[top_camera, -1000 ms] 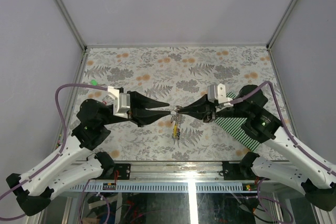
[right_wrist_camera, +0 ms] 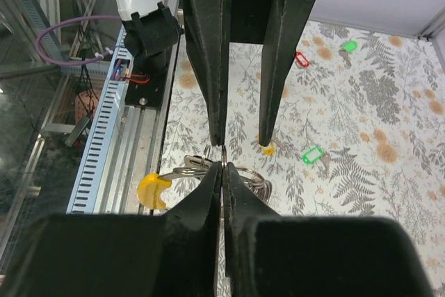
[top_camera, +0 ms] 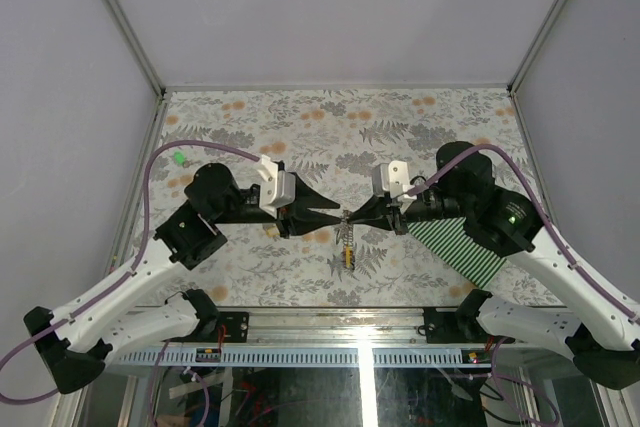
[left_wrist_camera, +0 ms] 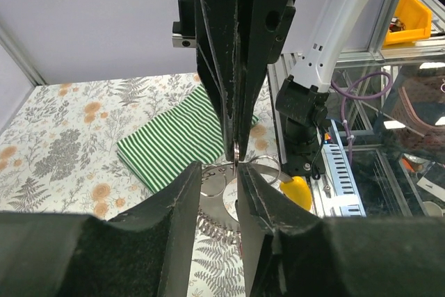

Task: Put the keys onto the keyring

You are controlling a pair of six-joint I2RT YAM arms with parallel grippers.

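Observation:
Above the middle of the table, my right gripper [top_camera: 352, 218] is shut on the silver keyring, whose thin metal stands out at its fingertips in both wrist views. From it hang metal rings [left_wrist_camera: 279, 166] and a yellow key [left_wrist_camera: 297, 193]. The yellow key [right_wrist_camera: 149, 191] hangs on the near side in the right wrist view. My left gripper is open, its fingertips close to the keyring from the left. Part of the keyring shows in the gap, without a grip. Fingers hide some of the ring.
Loose keys lie on the floral table: a green key [right_wrist_camera: 313, 155], a red key [right_wrist_camera: 302, 59], a yellow key [right_wrist_camera: 266, 149] and another green key [right_wrist_camera: 349, 46]. A green-striped cloth [top_camera: 462, 247] lies at the right. The two grippers nearly meet, with little room between them.
My left gripper has moved right, nearer the right gripper. The right gripper has shifted slightly, and the hanging keyring and yellow key have swung and moved right.

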